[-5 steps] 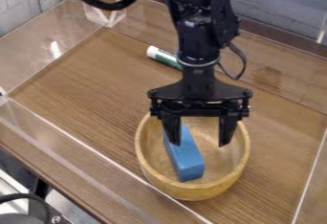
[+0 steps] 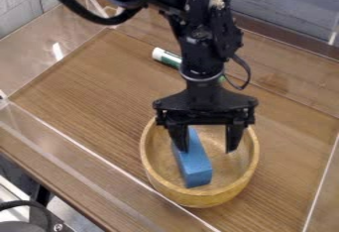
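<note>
My black gripper (image 2: 205, 129) hangs over a pale yellow round bowl (image 2: 221, 195) in the camera view, open, its two fingers at either side above the bowl's back half. Inside the bowl, at the left, lies a blue block (image 2: 193, 166), just below the left finger. Nothing shows held between the fingers.
A pale cylinder with green (image 2: 169, 58) lies on the wooden table (image 2: 83, 104) behind the arm. The table's left part is clear. Transparent walls edge the workspace, and a black cable shows at the bottom left.
The gripper has shifted slightly, its body and fingers changing angle a little over the bowl. The blue block and bowl look unmoved.
</note>
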